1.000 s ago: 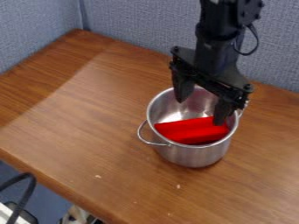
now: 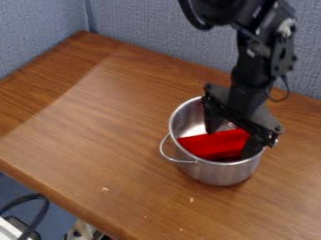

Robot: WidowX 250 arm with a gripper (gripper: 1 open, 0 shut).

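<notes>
A silver metal pot [image 2: 220, 172] with a wire handle at its left sits on the right part of the wooden table. A red object [image 2: 213, 142] lies inside it. My dark gripper [image 2: 239, 130] reaches down into the pot from above, open, over the red object. Its fingertips are partly hidden by the pot but stand out dark against the shiny silver interior.
The wooden table [image 2: 94, 122] is clear to the left of the pot. A padded grey wall stands behind it. Dark cables hang beside the table at the bottom left.
My gripper has moved lower into the pot. The pot and red object have shifted slightly to the right and down in view.
</notes>
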